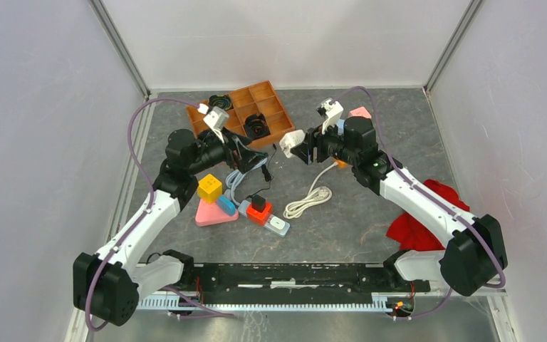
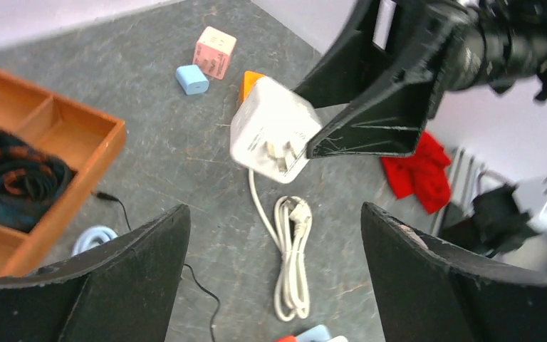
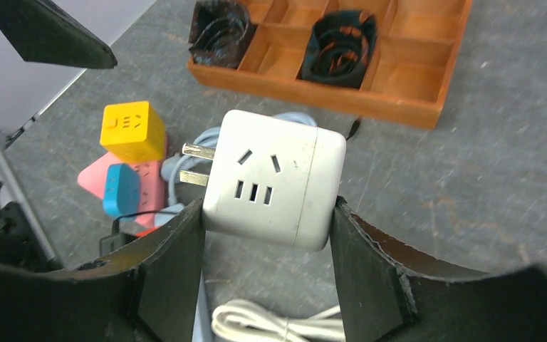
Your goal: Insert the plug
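Note:
A white cube plug adapter (image 3: 271, 185) with three metal prongs pointing left and sockets on its top is held up by my right gripper (image 1: 302, 149), which is shut on it. My left gripper (image 1: 246, 157) is open and empty, facing the adapter from the left, apart from it. An orange power strip (image 2: 249, 82) with a white cord (image 2: 292, 263) lies on the floor beyond, partly hidden by the adapter and right gripper. A red socket block (image 1: 258, 212) on a grey strip lies front centre.
A wooden compartment tray (image 1: 278, 114) with black coils is at the back left. A yellow cube (image 1: 209, 188), pink and blue pieces, cable coils, a pink cube (image 2: 214, 53) and a red cloth (image 1: 420, 228) lie around. The grey floor is free at centre right.

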